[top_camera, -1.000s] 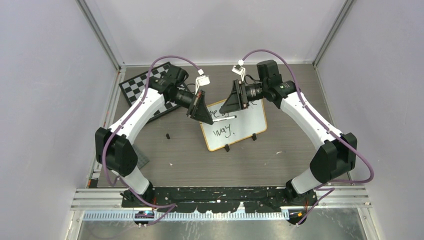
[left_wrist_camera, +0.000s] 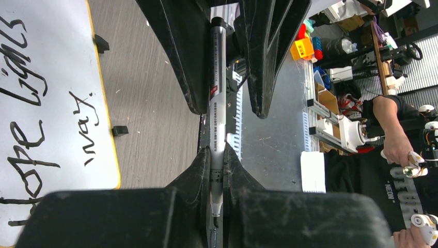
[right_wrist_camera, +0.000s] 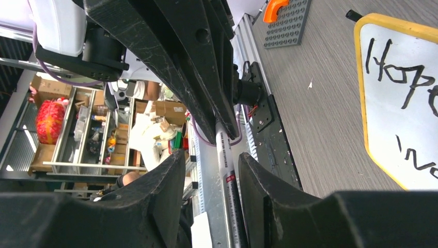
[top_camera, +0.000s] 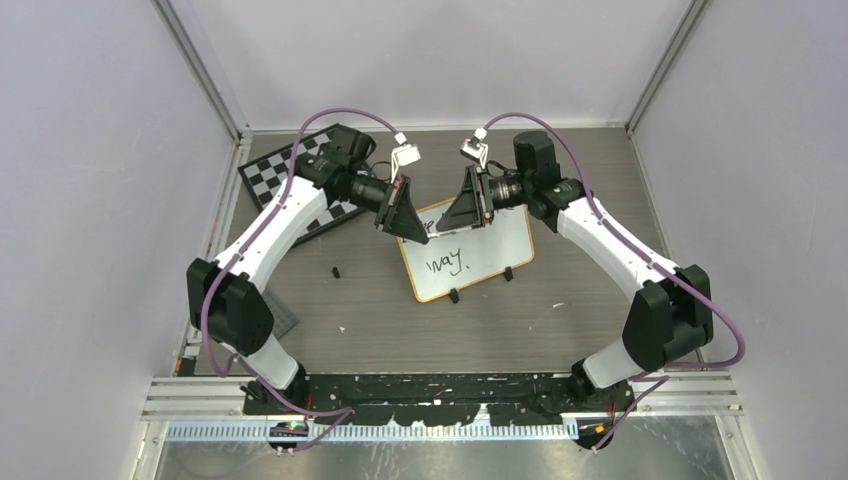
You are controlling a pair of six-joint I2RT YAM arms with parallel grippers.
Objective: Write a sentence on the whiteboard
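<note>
A white whiteboard with a yellow edge lies tilted on the table, with black handwriting on it, including "way." in the top view. Above it, my left gripper is shut on a slim white marker near one end. My right gripper is part open, its fingers on either side of the marker's other stretch, with gaps showing in the right wrist view. The marker runs between both grippers; in the top view the right fingers cover much of it. Part of the board's writing is hidden behind the arms.
A black-and-white checkered board lies at the back left, partly under the left arm. Small black blocks sit at the whiteboard's lower edge. A grey studded plate lies at the left. The table's front and right are mostly clear.
My right gripper has come forward and to the left over the marker's free end, which stuck out uncovered before. The left gripper keeps hold of the marker and has hardly moved.
</note>
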